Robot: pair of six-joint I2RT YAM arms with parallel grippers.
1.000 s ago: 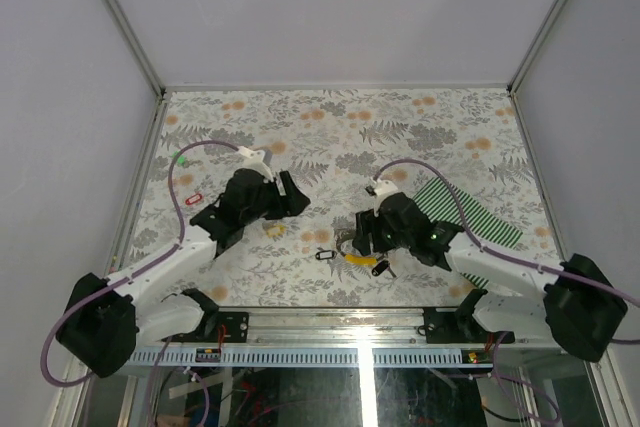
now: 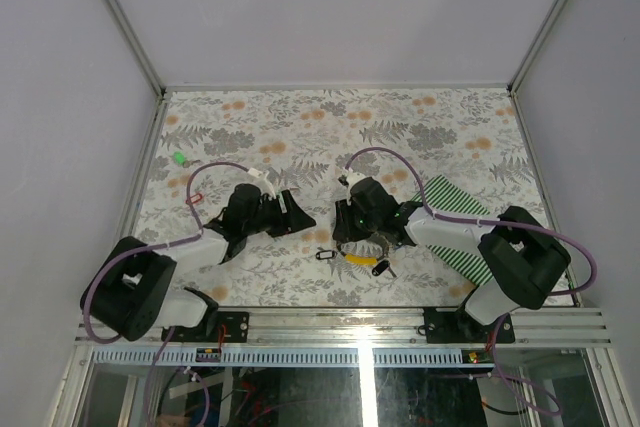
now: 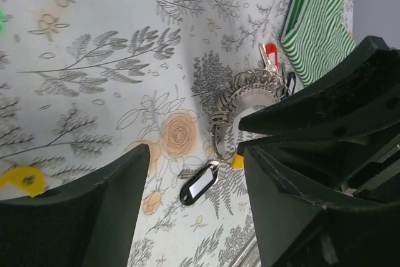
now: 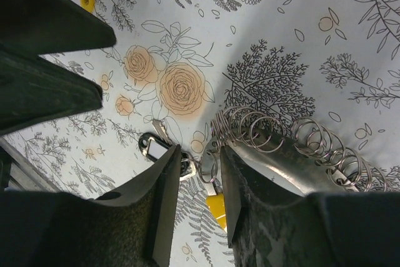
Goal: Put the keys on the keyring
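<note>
The keyring [image 4: 282, 159] is a curved metal band with wire coils and loops, lying on the patterned cloth. My right gripper is partly open above its left end, and a thin wire loop shows in the gap between the fingertips; I cannot tell if they touch it. Just below lie a black-tagged key [image 4: 165, 148] and a yellow-tagged key [image 4: 217, 207]. To the left, my left gripper is open and empty. Another yellow-tagged key [image 3: 26, 181] lies at the left wrist view's left edge. A red key [image 2: 194, 199] and a green key [image 2: 180, 159] lie far left.
A green-and-white striped cloth [image 2: 455, 197] lies on the right, partly under the right arm. Another black-tagged key [image 2: 381, 268] sits near the keyring. The two grippers are close together. The back of the table is clear.
My right gripper has moved left and slightly back, over the keyring's left end. My left gripper has come slightly right and towards the front, now covering the yellow-tagged key in the top view.
</note>
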